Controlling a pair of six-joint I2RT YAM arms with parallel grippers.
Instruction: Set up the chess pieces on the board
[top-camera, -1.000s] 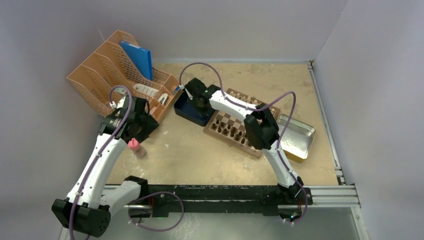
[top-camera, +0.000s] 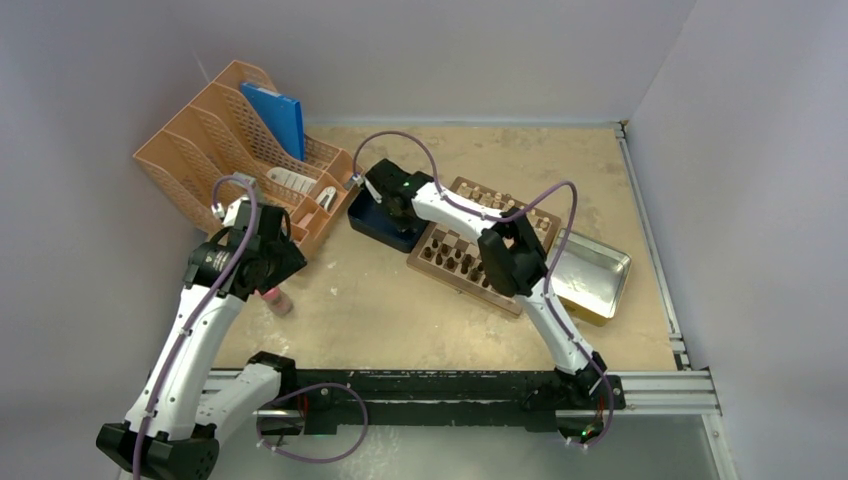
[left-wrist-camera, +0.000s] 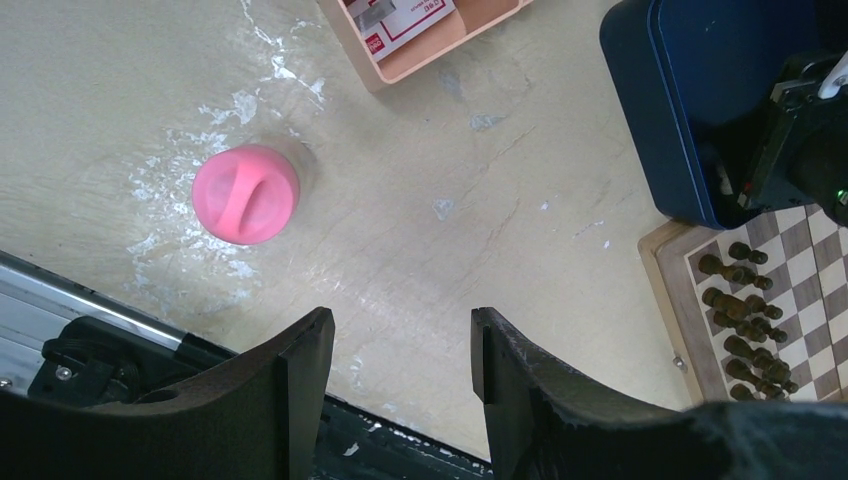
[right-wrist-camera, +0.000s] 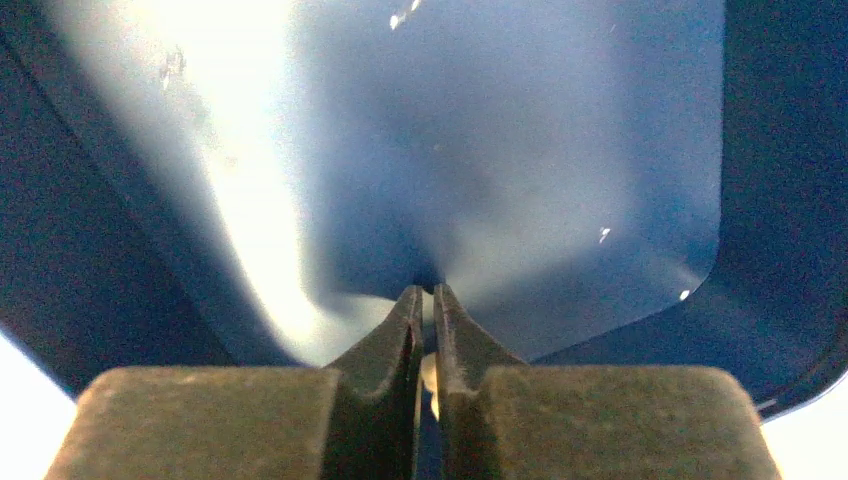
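The chessboard (top-camera: 465, 290) carries rows of dark and light pieces, partly hidden under my right arm; dark pieces (left-wrist-camera: 740, 300) show at its near edge in the left wrist view. My right gripper is down inside the dark blue box (top-camera: 370, 225), its fingertips close together, with a pale piece (right-wrist-camera: 430, 370) glimpsed between and behind the fingers; whether it is held is unclear. My left gripper stands open over the bare table at the left, nothing between its fingers.
A peach organizer (top-camera: 180, 150) fills the back left. A pink cup (left-wrist-camera: 245, 195) stands front left. A metal tray (top-camera: 600, 275) lies right of the board. The centre-front table is clear.
My left arm has shifted slightly toward the front since a second ago. My right arm has moved slightly, its gripper staying in the blue box.
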